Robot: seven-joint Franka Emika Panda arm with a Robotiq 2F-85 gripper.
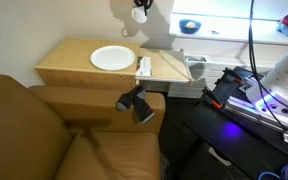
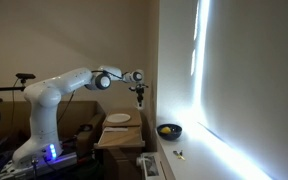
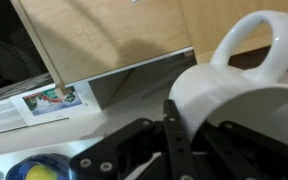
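A white mug (image 3: 216, 92) fills the right of the wrist view, its handle pointing to the upper right. The gripper is shut on the mug's wall, with its black fingers meeting the near side. In exterior view 1 the mug (image 1: 139, 14) hangs in the air at the top edge, above and behind the wooden surface; most of the gripper is cut off there. From exterior view 2, the gripper (image 2: 137, 87) appears high over the counter with the mug (image 2: 140, 97) below it.
On the wooden top (image 1: 69, 60) lies a white plate (image 1: 113, 57), with bare wood around it. A dark blue bowl (image 1: 189, 26) stands on the white sill, something yellow inside it in the wrist view. A dark grey object (image 1: 136, 104) rests on the brown sofa (image 1: 109, 150).
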